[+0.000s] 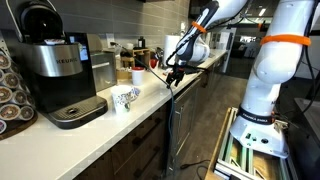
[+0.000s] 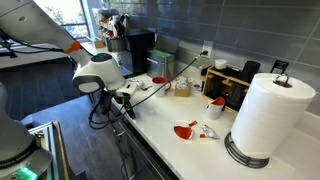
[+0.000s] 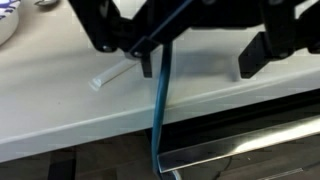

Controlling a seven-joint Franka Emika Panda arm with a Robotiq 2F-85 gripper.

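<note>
Over the front edge of the white counter, my gripper stands with its dark fingers apart. A thin white stick-like piece lies on the counter beside the left finger, outside the gap. A blue-grey cable passes close to the left finger and hangs past the counter edge. Nothing shows gripped between the fingers. Exterior view 2 has the gripper low by the counter edge, its tips too small to read. In exterior view 1 the gripper is likewise at the edge.
Below the counter a drawer with a shiny metal front shows. A red piece and a small red-and-white item lie on the counter. A paper towel roll, a red cup and a coffee machine stand there too.
</note>
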